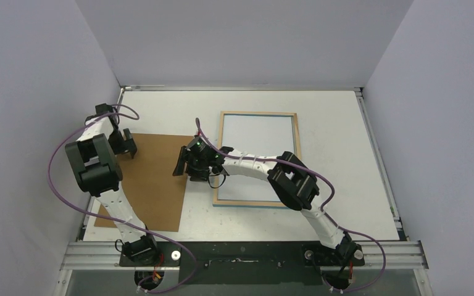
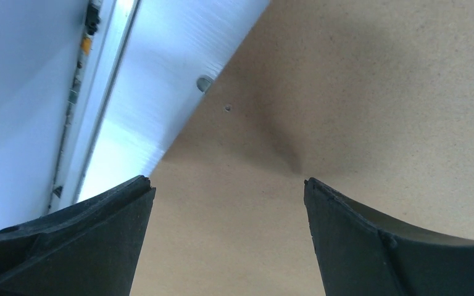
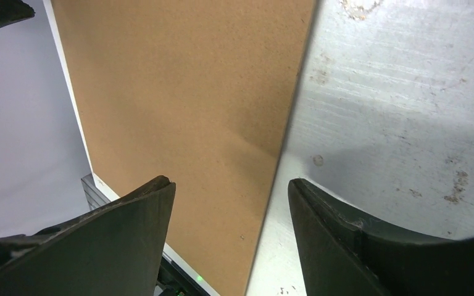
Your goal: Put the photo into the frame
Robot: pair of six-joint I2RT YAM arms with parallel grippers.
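A flat brown board [image 1: 150, 191] lies on the white table at the left; no picture shows on its upper face. Right of it rests a rectangular wooden frame [image 1: 216, 191] enclosing a plain white surface [image 1: 247, 185]. Which piece is the photo, I cannot tell. My left gripper is open above the board's upper left part, one fingertip close to the edge beside a strip of the table. Over the board's right edge hangs my right gripper, open with nothing between its fingers; that edge runs below, between the two fingertips.
A metal rail [image 1: 241, 87] and grey walls [image 1: 37, 80] bound the table, with the left wall close to my left arm. My right arm [image 1: 290, 176] crosses over the frame. Right of the frame the white table [image 1: 345, 172] is clear.
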